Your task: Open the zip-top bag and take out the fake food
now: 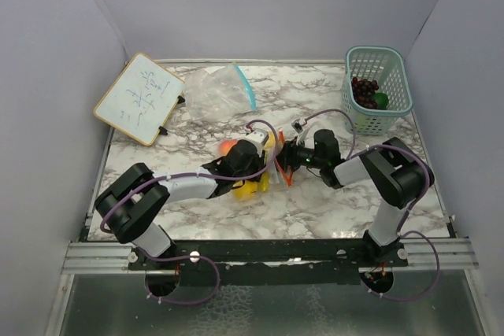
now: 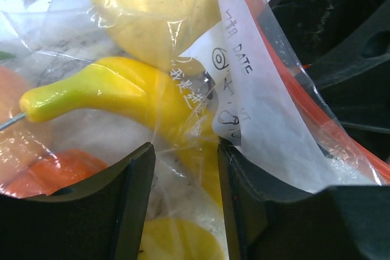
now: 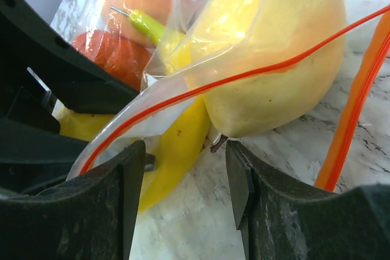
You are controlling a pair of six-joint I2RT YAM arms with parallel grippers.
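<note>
The clear zip bag with red-orange edging [image 3: 268, 65] holds fake food at the table's middle: a yellow banana-like piece [image 2: 122, 89], a pale yellow round piece [image 3: 262, 83], red and orange pieces [image 3: 113, 59] and a lower yellow piece [image 1: 244, 191]. My left gripper is part open at the bag's middle, over the yellow piece and beside the labelled plastic. My right gripper stands part open at the bag's red-edged opening, fingers apart. The two grippers are very close together.
An empty clear bag [image 1: 220, 92] lies at the back, beside a small whiteboard [image 1: 140, 98]. A green basket [image 1: 378, 60] holding grapes and a green item stands at the back right. Bare table lies in front and at the right.
</note>
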